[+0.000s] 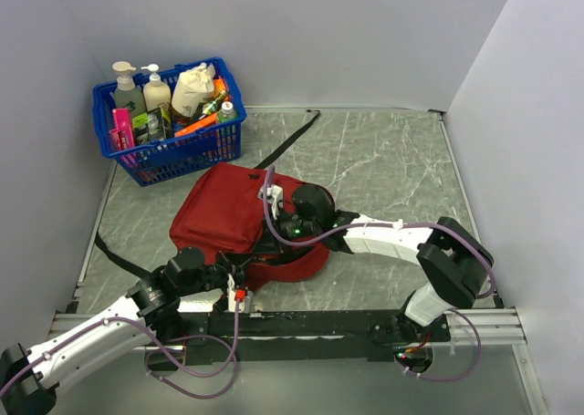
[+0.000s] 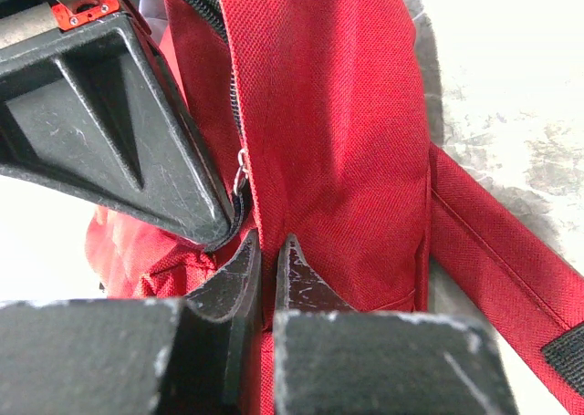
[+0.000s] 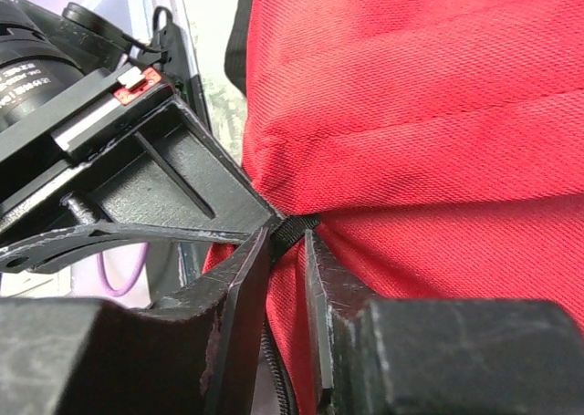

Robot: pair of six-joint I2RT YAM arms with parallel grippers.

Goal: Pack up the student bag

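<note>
The red bag (image 1: 212, 210) lies on the grey counter with both grippers at its front opening. In the left wrist view my left gripper is shut on a red fabric edge beside a black zipper (image 2: 235, 105). The other gripper's black housing sits just left of that edge. In the right wrist view my right gripper stands part open at a short black strap on the red cloth (image 3: 420, 105), fingertips close together; whether it holds the strap is unclear. A black zipper tape runs down below it.
A blue basket (image 1: 182, 160) packed with pump bottles, a white bag and several small items stands at the back left. Black straps lie out on the counter. The counter's right side behind my right arm is clear, and grey walls surround it.
</note>
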